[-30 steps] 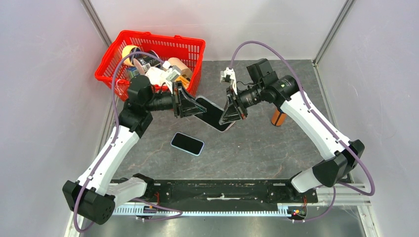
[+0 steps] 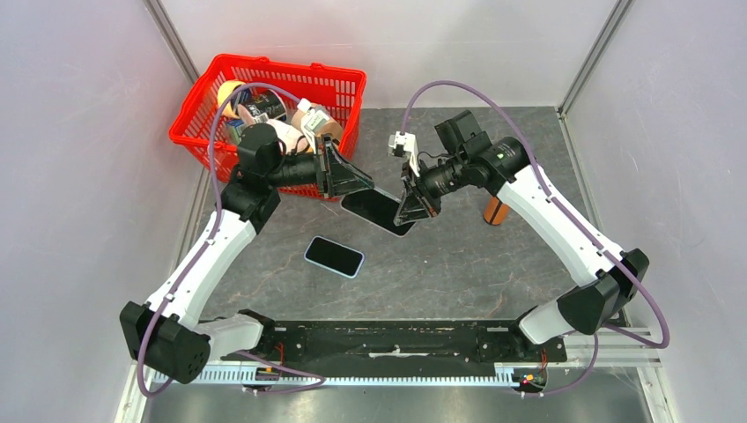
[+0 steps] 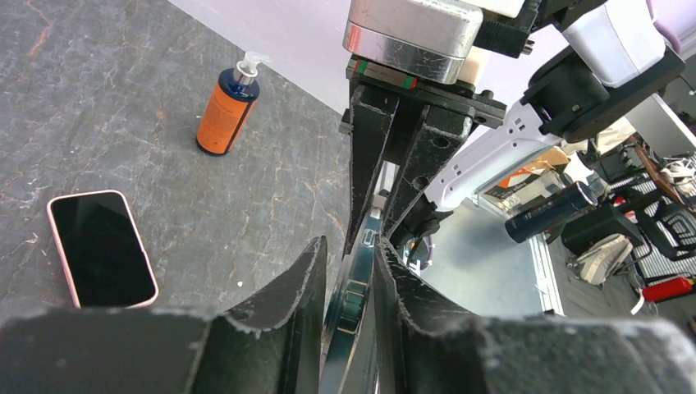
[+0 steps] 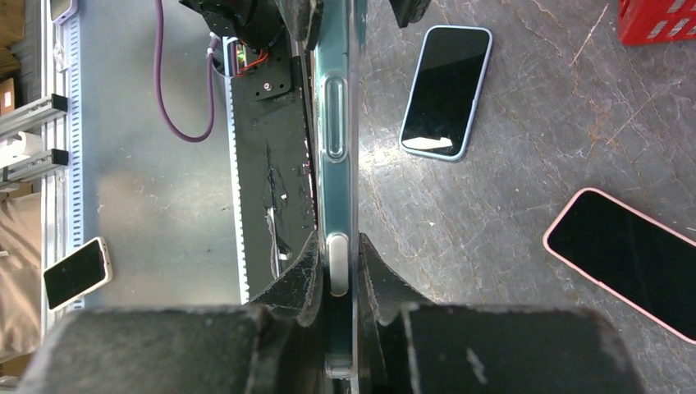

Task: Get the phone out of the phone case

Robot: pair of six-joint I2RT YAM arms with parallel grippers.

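A phone in a clear case (image 4: 335, 197) is held on edge in the air, its teal side with buttons facing the right wrist camera. My right gripper is shut on it. My left gripper is part open around the phone's other end in the left wrist view, its fingers close on either side; whether they touch is unclear. In the top view both grippers meet over the middle of the table, partly hiding the held phone.
A blue-edged phone (image 2: 334, 256) and a pink-edged phone (image 3: 103, 246) lie on the table. A red basket of items (image 2: 203, 119) stands at back left, an orange bottle (image 3: 223, 115) at the right. The front middle is clear.
My left gripper has moved slightly right toward the held phone and my right gripper. The right arm has shifted only slightly.
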